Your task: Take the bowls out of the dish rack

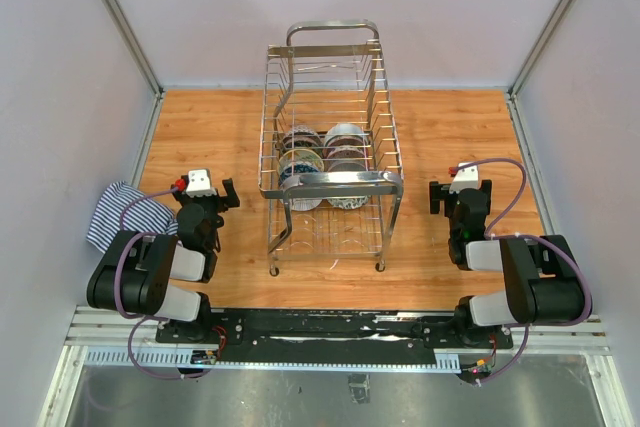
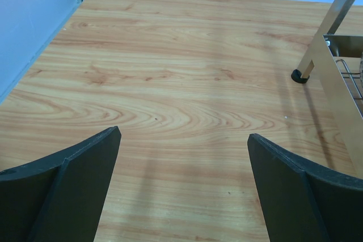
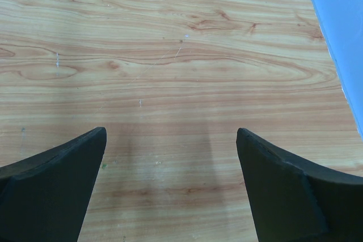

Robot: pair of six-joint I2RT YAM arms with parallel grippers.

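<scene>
A two-tier metal dish rack stands in the centre of the table, holding several bowls or dishes in two stacks, a left one and a right one, partly hidden by the wires. Left of the rack my left gripper is open and empty, low over bare wood; its wrist view shows a rack leg at the right. My right gripper waits open and empty to the rack's right, over bare wood.
A striped cloth lies at the far left by the wall. The wooden tabletop is clear on both sides of the rack. White walls bound the workspace at the back and sides.
</scene>
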